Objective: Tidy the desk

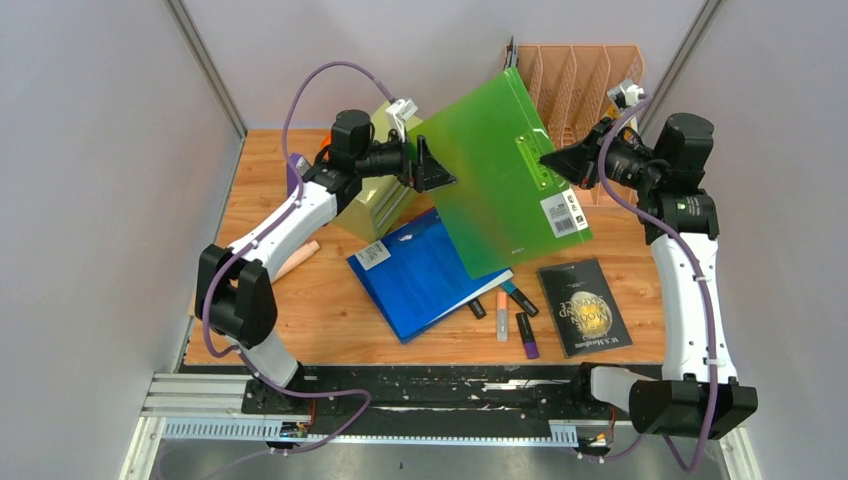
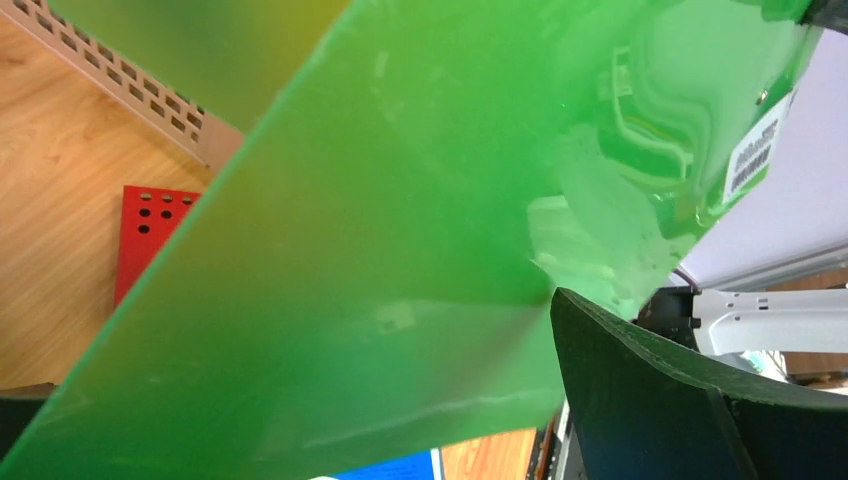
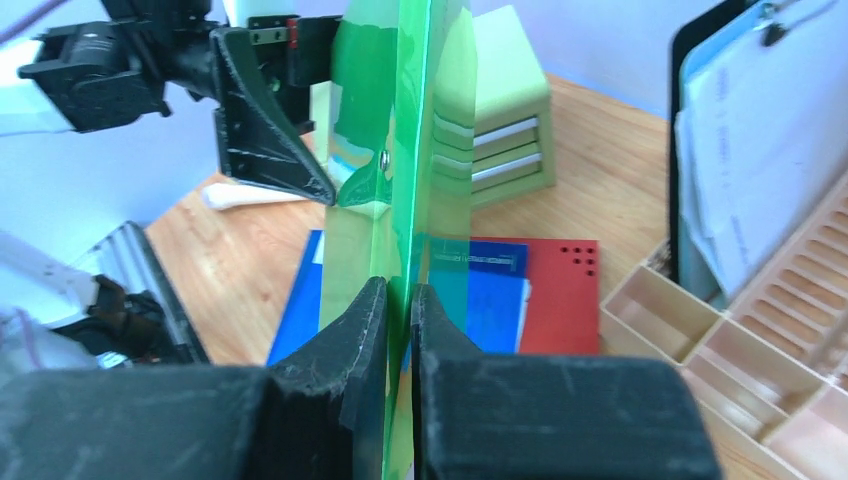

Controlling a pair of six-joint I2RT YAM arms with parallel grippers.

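Note:
A green translucent folder is raised over the desk, held in my right gripper, which is shut on it; in the right wrist view it stands nearly edge-on. My left gripper is open beside the folder's left part, which fills much of the left wrist view. Below lie a blue folder and, partly hidden, a red item. A black book lies at the front right, several markers to its left.
A pink file organizer with papers stands at the back right. A pale green drawer box stands behind the left arm. Some bare wood shows at the front left.

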